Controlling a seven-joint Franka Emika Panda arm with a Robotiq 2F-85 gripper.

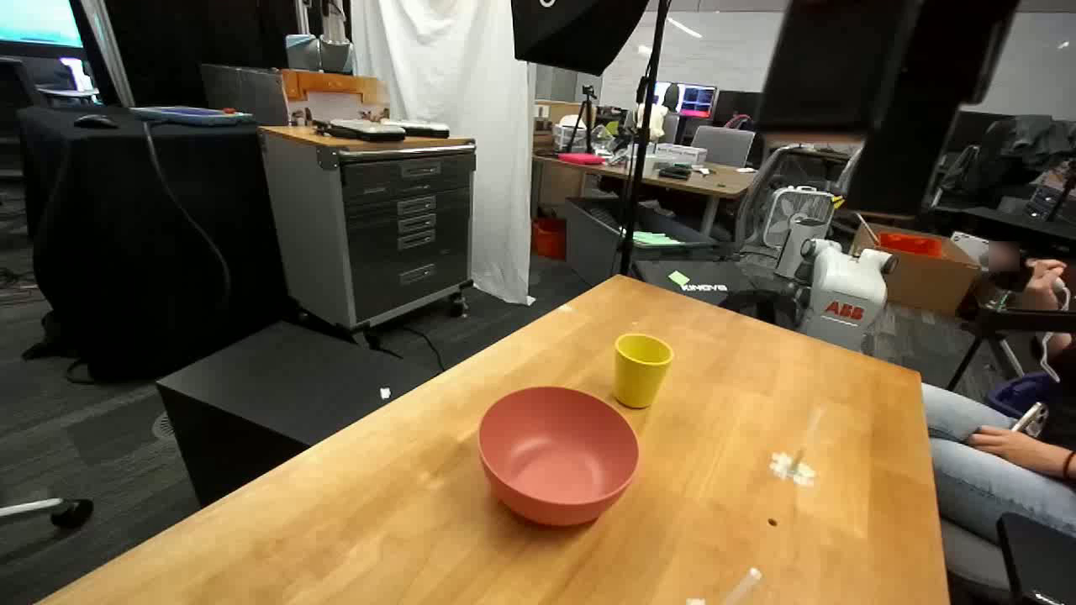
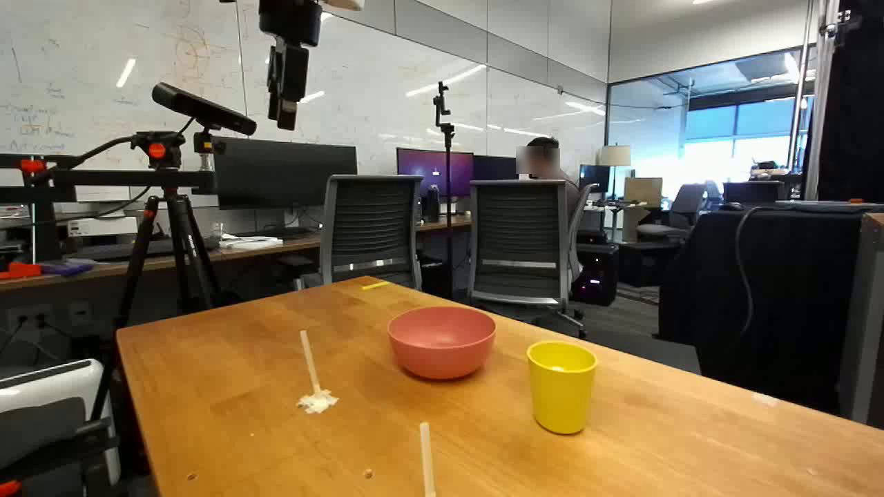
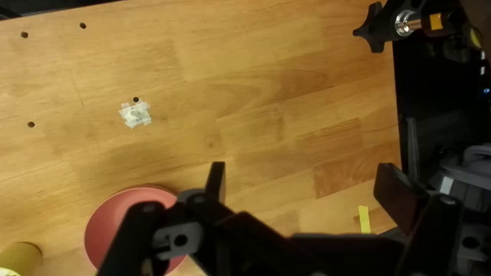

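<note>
In the wrist view my gripper is open, its two dark fingers wide apart with only bare wood seen between them. High above the table, the gripper hangs at the upper left of exterior view 2. A pink-red bowl stands upright on the wooden table and looks empty. Close beside it, apart, is an upright yellow cup. From the wrist, the bowl is partly hidden behind the left finger, and the cup is cut off at the lower left corner.
A thin pale stick rises from a white tape patch on the table. Another stick stands nearer exterior view 2's camera. Yellow tape lies near one table edge. Much of the tabletop is clear.
</note>
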